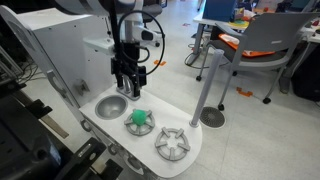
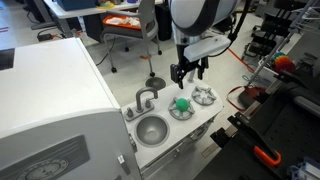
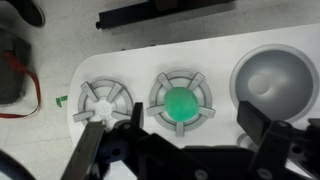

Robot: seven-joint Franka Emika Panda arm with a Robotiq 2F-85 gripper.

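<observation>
A round green object [image 1: 139, 116] rests on the grey burner [image 3: 202, 103] nearer the sink, on the white counter. From above, in the wrist view, the green object [image 3: 181, 103] looks like a disc in the middle of that burner. My gripper is open, its dark fingers spread wide at the lower part of the wrist view with nothing held. In exterior view 2 the gripper [image 2: 186, 78] hangs above the counter, just over the green object [image 2: 182, 104] and clear of it.
A second, bare burner [image 1: 172, 145] lies at the counter's end. The round sink [image 1: 111, 107] and its faucet [image 2: 146, 100] are on the other side, beside a tall white cabinet [image 2: 60, 110]. A thin grey post [image 1: 214, 82] rises behind the counter.
</observation>
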